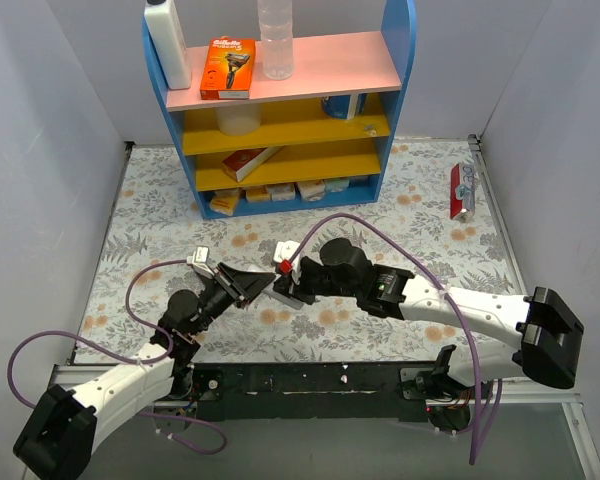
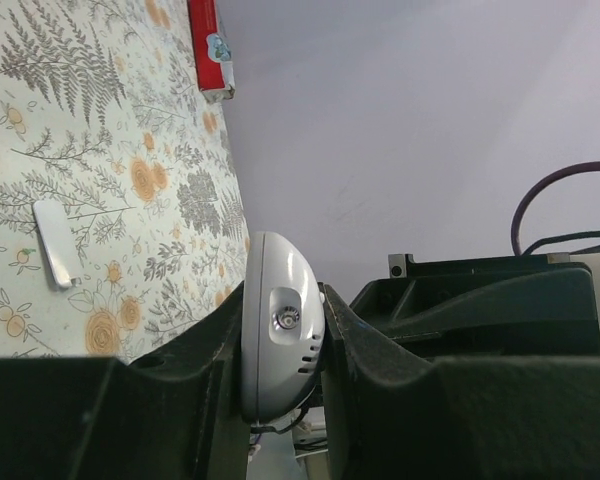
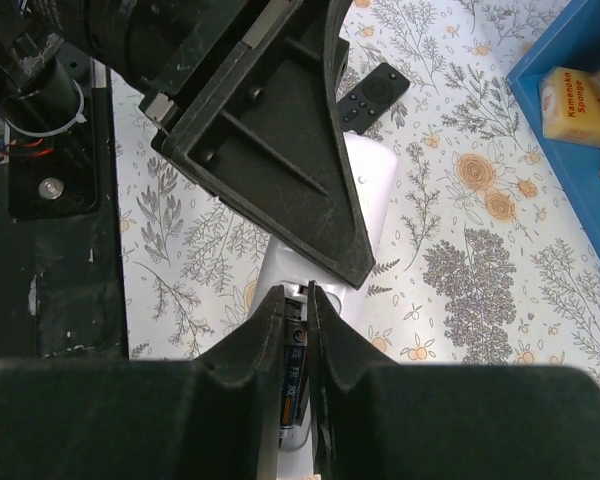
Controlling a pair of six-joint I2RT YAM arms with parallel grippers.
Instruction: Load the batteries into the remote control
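Observation:
My left gripper is shut on the white remote control, holding it above the table at its middle. In the right wrist view the battery compartment faces up, and a dark battery shows lying in it. Over the compartment, the fingers of my right gripper stand close together with a narrow gap, through which the battery is seen. They hide part of the compartment, so how fully it is filled cannot be made out. On the table lies a slim white piece, likely the battery cover.
A black remote rests on the table beyond the white one. At the back stands a blue shelf unit with several goods. A red box is at the far right. Much of the patterned table is free.

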